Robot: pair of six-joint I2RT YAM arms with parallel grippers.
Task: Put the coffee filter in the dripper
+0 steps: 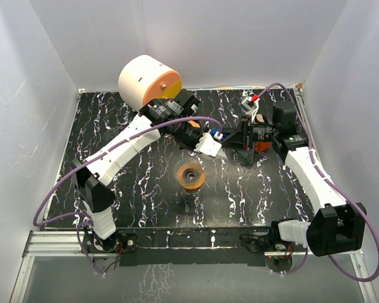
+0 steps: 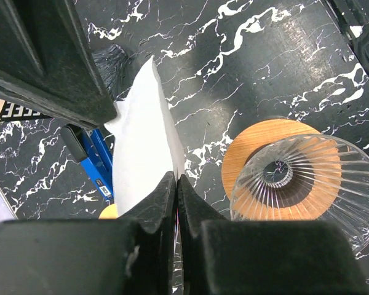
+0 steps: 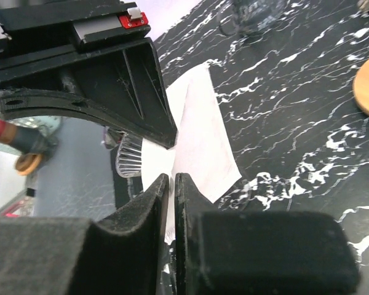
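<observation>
The white paper filter (image 2: 141,141) is between my two grippers, just above and behind the clear ribbed dripper (image 1: 190,176), which stands on a wooden ring. In the left wrist view my left gripper is shut on the filter's edge, and the dripper (image 2: 310,184) lies right of it. In the right wrist view the filter (image 3: 206,141) reaches up from my right gripper, whose fingertips are close together at the paper; whether they grip it cannot be told.
A large white cylinder (image 1: 136,82) with an orange end stands at the back left. A blue object (image 2: 98,163) lies behind the filter, and a glass vessel (image 3: 258,13) stands on the marble table. The front left of the table is clear.
</observation>
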